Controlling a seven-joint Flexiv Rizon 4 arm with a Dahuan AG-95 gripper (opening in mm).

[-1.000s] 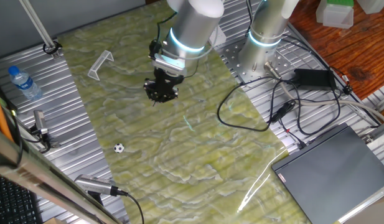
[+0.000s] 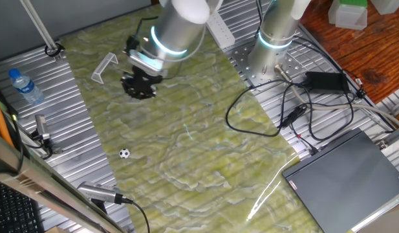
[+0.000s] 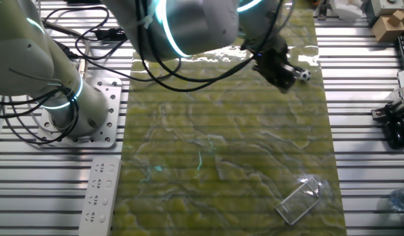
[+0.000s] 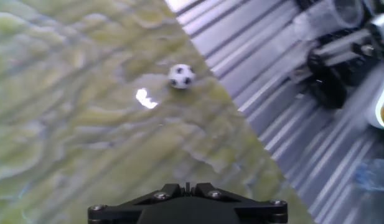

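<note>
A small black-and-white football (image 2: 124,153) rests on the green marbled mat near its left edge in exterior view 1. The wrist view shows the ball (image 4: 181,76) ahead of my gripper, well clear of the fingertips. Both fingers meet at the bottom of that view, shut, with nothing visible between them. In exterior view 1, my gripper (image 2: 140,89) hangs above the mat, up from the ball and close to a pale bracket-shaped piece (image 2: 105,67). From exterior view 2, the dark gripper (image 3: 280,73) appears just left of the ball (image 3: 304,76).
The mat (image 2: 186,142) is largely bare. A water bottle (image 2: 26,87) and a camera (image 2: 99,191) stand along its left side. A laptop (image 2: 351,184) and loose black cables (image 2: 254,134) lie to the right, near the arm's base.
In exterior view 1 my gripper has moved left and slightly up, nearer the pale bracket-shaped piece. The ball and the bracket-shaped piece lie essentially where they were.
</note>
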